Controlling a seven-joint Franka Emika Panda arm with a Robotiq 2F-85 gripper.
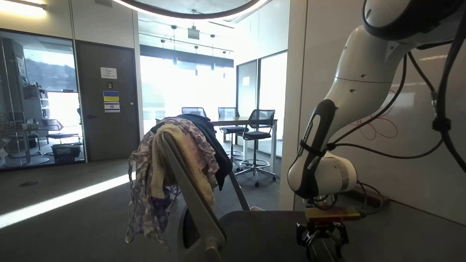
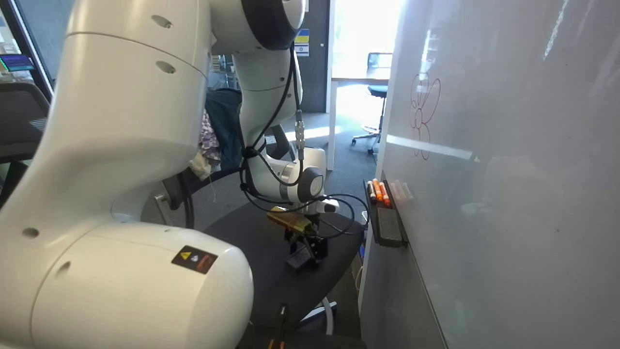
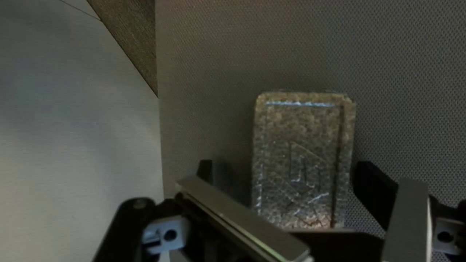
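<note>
A grey-brown, felt-like rectangular block with an engraved mark lies flat on a dark woven surface in the wrist view. My gripper stands open around its near part, one finger on each side. A gap shows between the block and the left fingertip; the right fingertip is close to its edge, and I cannot tell whether they touch. The block's near end is hidden behind the gripper. In exterior view 1 the gripper hangs low at the bottom right, its tips hard to make out against the dark background.
A whiteboard rises to the right of the gripper, with a tray of several markers. A chair draped with clothes stands left of the arm. Loose cables loop near the wrist.
</note>
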